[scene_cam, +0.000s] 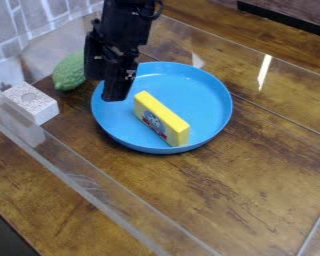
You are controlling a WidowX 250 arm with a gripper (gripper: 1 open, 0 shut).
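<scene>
A black gripper (112, 75) hangs over the back-left rim of a blue plate (203, 100), pointing down; whether its fingers are open or shut is unclear against the dark body. On the plate lies a yellow box (162, 117) with a printed side, set diagonally right of centre. A green fuzzy object (69, 68) lies left of the plate, partly behind the gripper.
A white block (29, 103) sits at the left near a clear panel and a pale tiled wall (16, 30). The wooden table (263, 185) is bare to the right and in front.
</scene>
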